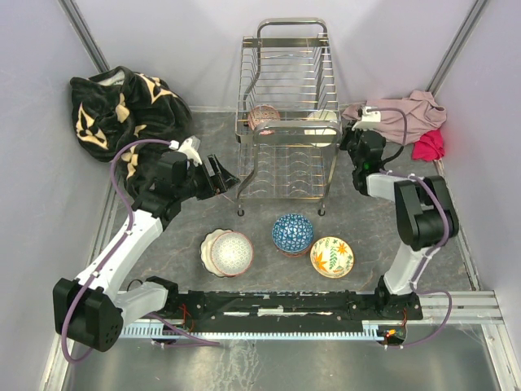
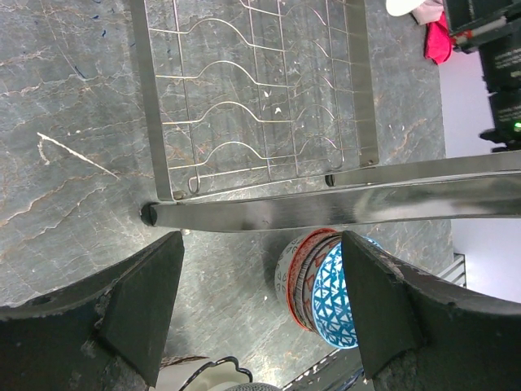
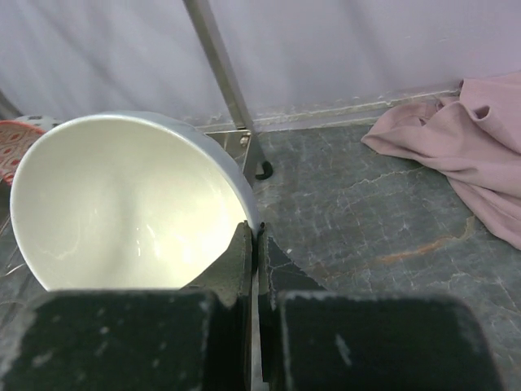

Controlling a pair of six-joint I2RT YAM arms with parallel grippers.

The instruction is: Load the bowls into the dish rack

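Observation:
My right gripper [image 1: 346, 134] is shut on the rim of a white bowl [image 3: 122, 204], held upright at the right side of the rack's lower tier, partly behind the rack in the top view. A patterned red bowl [image 1: 264, 114] sits in the dish rack [image 1: 289, 45]. My left gripper [image 1: 221, 173] hangs open beside the rack's front left, nothing between its fingers. On the counter are stacked blue-topped bowls [image 1: 291, 231], cream plates or bowls [image 1: 232, 252] and a floral dish [image 1: 331, 257].
A dark patterned cloth [image 1: 118, 114] fills the back left. Pink cloth [image 1: 399, 114] and a red cloth [image 1: 427, 145] lie at the back right. Bare counter shows at the right of the rack and between it and the front bowls.

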